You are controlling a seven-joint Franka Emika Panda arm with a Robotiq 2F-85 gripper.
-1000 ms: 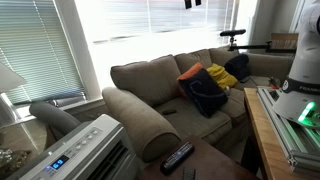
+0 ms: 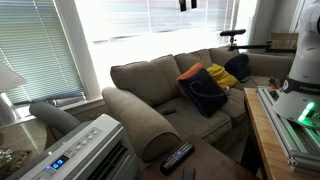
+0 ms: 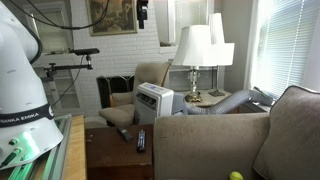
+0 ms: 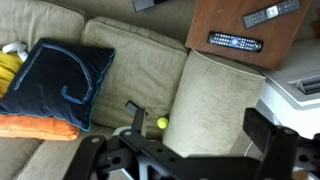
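High over the sofa hangs my gripper [image 2: 188, 5], near the top edge of exterior view 1. In the wrist view its two dark fingers stand wide apart, so the gripper is open with nothing held between them. Below it lies the grey-brown sofa [image 4: 212, 95]. On the seat are a small dark object [image 4: 130, 105] and a little yellow-green ball [image 4: 163, 123]. A navy pillow [image 4: 58, 88] rests over an orange pillow [image 4: 40, 127], with a yellow pillow [image 4: 8, 70] beside them. Two remotes, one dark [image 4: 235, 42] and one greyer [image 4: 270, 12], lie on the brown table.
A white boxy appliance [image 2: 85, 150] stands beside the sofa arm. The brown table [image 4: 215, 16] borders the sofa arm. Lamps [image 3: 197, 45] stand behind the sofa in exterior view 2. The wooden desk edge [image 2: 268, 140] is near the robot base.
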